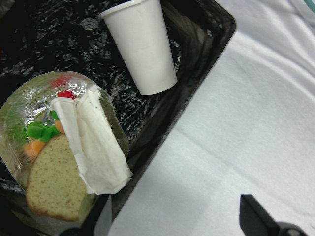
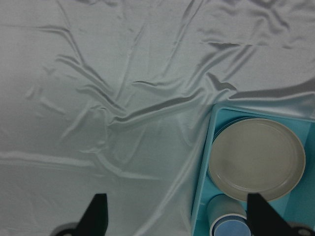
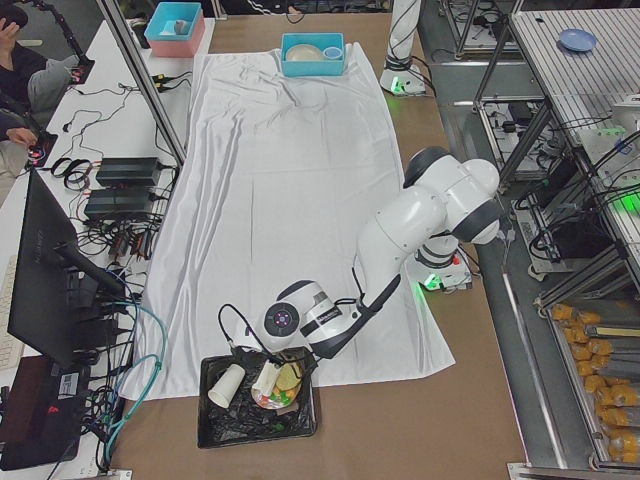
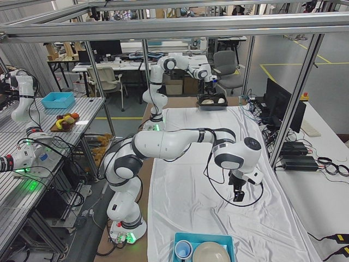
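A black lined bin (image 3: pixel 220 430) at the front holds a white paper cup (image 1: pixel 140 46) and a clear-wrapped plate (image 1: pixel 19 123) with bread (image 1: pixel 54 182), vegetable pieces and a crumpled white paper piece (image 1: pixel 96 140) lying on it. My left gripper hangs over the bin, fingers open with nothing seen between them. My right gripper stands open above the white cloth, beside a blue tub (image 2: pixel 199 201) holding plates (image 2: pixel 256 157) and a cup (image 2: pixel 229 226).
The white cloth (image 3: pixel 260 170) is clear across the middle. A monitor (image 3: pixel 50 270) and cables line the left side in the camera left view. A side table (image 3: pixel 555 80) with another arm stands at the right.
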